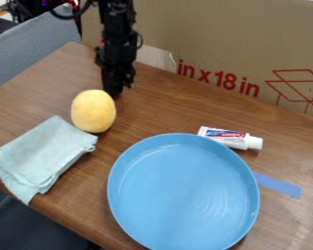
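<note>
My black gripper point(116, 80) hangs low over the back left of the wooden table, just behind a yellow oval object point(93, 110); its fingers are dark and small, and I see nothing held between them. A folded pale blue cloth point(40, 156) lies at the left front. A blue plate point(183, 192) sits at the front middle, with a white toothpaste tube point(230, 138) lying just behind it.
A cardboard box point(238, 44) stands along the back of the table. A blue tape strip point(280, 186) lies right of the plate. The middle of the table between gripper and tube is bare wood point(166, 105).
</note>
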